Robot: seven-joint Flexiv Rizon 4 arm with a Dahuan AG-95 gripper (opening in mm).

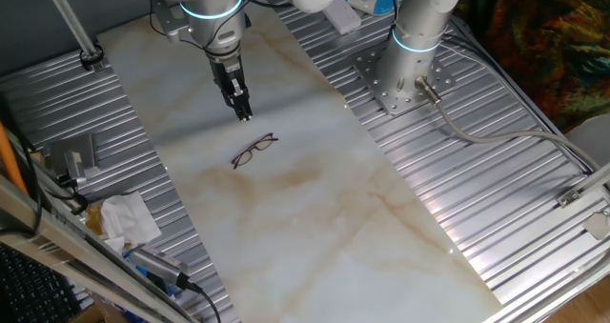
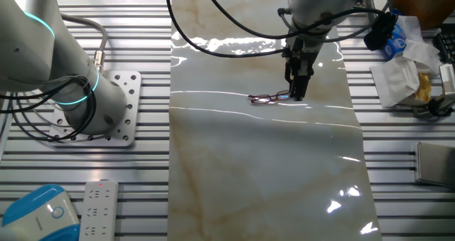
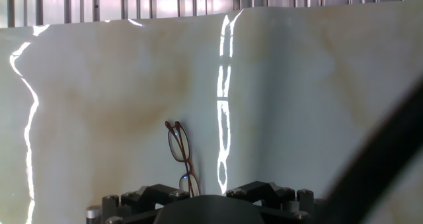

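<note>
A pair of dark-reddish framed glasses [image 1: 254, 150] lies on the marbled sheet. My gripper [image 1: 245, 119] points down over the sheet, a little behind the glasses in exterior view 1. In exterior view 2 the gripper [image 2: 296, 97] is just right of the glasses [image 2: 269, 97]; its height above the sheet is hard to judge. The wrist view has the glasses [image 3: 182, 154] left of centre, their lower end hidden behind my gripper. The two fingers stand apart there, with no object seen held between them.
The marbled sheet [image 1: 315, 237] is otherwise bare, lying on a ribbed metal table [image 1: 457, 194]. Off its edges are a power strip [image 2: 98, 211], a blue and white device [image 2: 44, 216] and white paper [image 2: 397, 81]. Black cables [image 2: 234, 55] hang beside the arm.
</note>
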